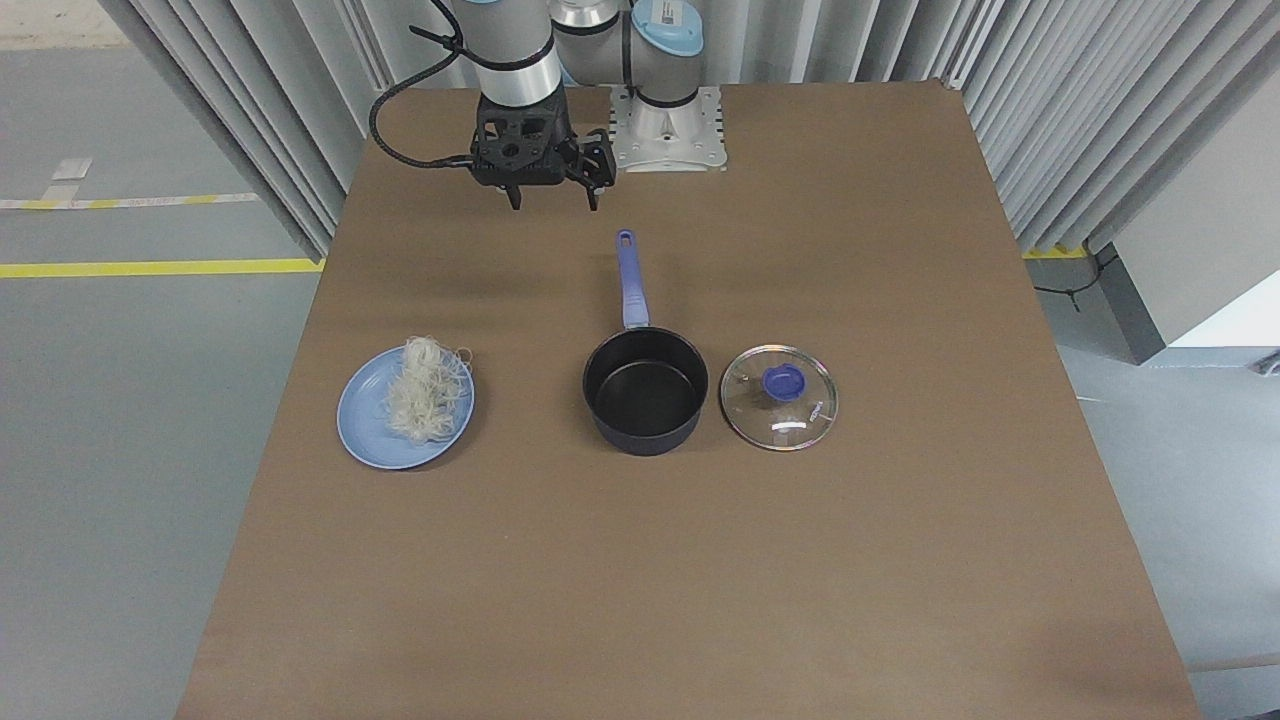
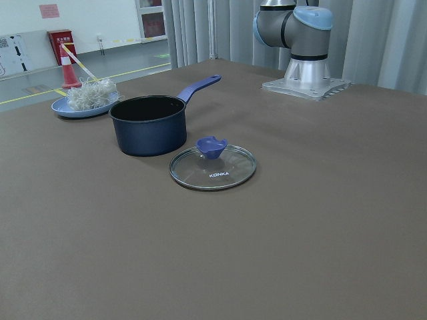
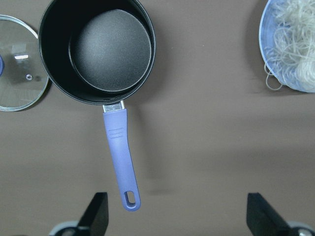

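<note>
My gripper (image 1: 553,199) hangs at the back of the table, its fingers (image 3: 96,216) spread open with nothing between them. Below and in front of it is a dark saucepan (image 1: 644,396) with a blue handle (image 3: 118,147) pointing toward the arm. On the front view's right of the pan lies a glass lid (image 1: 780,420) with a blue knob (image 2: 211,145). On the other side a blue plate (image 1: 367,438) holds a heap of white noodles (image 1: 422,390), some strands over its rim.
The brown table (image 1: 672,564) is clear in front and to the sides. The robot's white base plate (image 1: 666,150) sits at the back edge.
</note>
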